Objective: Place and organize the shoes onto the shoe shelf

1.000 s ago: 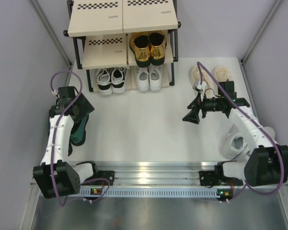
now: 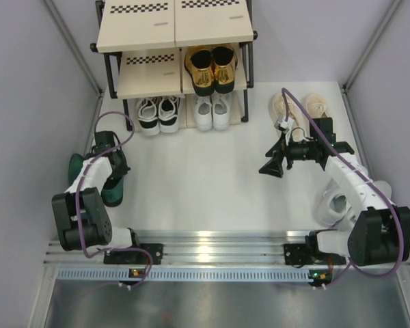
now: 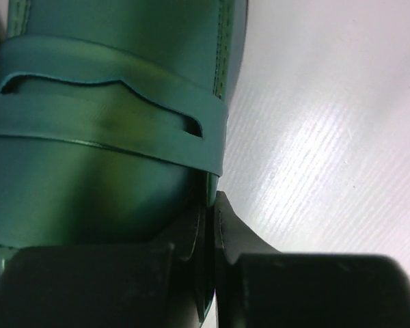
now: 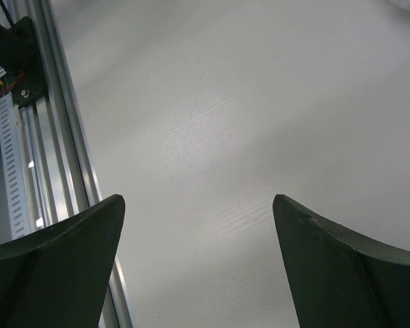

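Observation:
At the left edge of the work surface lie green shoes (image 2: 113, 193), partly under my left arm. My left gripper is shut on the near side edge of a green shoe (image 3: 102, 184), which has a strap across it. My right gripper (image 2: 273, 165) stands open over bare surface at the right, its fingers empty. The shoe shelf (image 2: 137, 20) at the back holds gold shoes (image 2: 201, 72) on the middle tier, with black-and-white shoes (image 2: 169, 113) and white shoes (image 2: 221, 113) on the bottom tier.
Cream shoes (image 2: 316, 104) lie at the back right, and more white shoes (image 2: 331, 205) at the front right, partly behind my right arm. The middle of the surface (image 2: 198, 178) is clear. The middle tier's left board (image 2: 147, 75) and the top tier are empty.
My left arm has drawn in and turned, its gripper coming down onto the green shoe at the left. My right arm is almost unchanged.

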